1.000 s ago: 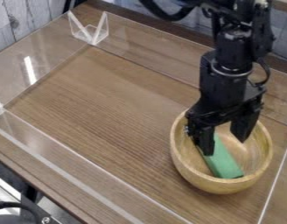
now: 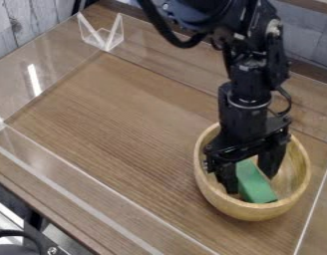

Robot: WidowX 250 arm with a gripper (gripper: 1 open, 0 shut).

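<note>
A round tan wooden bowl point(image 2: 233, 207) sits at the right of the wooden table, holding a green block point(image 2: 255, 192). My black gripper point(image 2: 249, 159) is down inside the bowl over the upper part of the green block, its fingers around or just above it; whether they touch or grip it is hidden by the gripper body.
The wide table top point(image 2: 107, 129) to the left is clear. A clear plastic object point(image 2: 103, 32) stands at the back left. A grey wall runs along the back right.
The gripper has shifted slightly within the bowl, and its arm now looks more upright over the green block. The bowl and block appear in much the same place.
</note>
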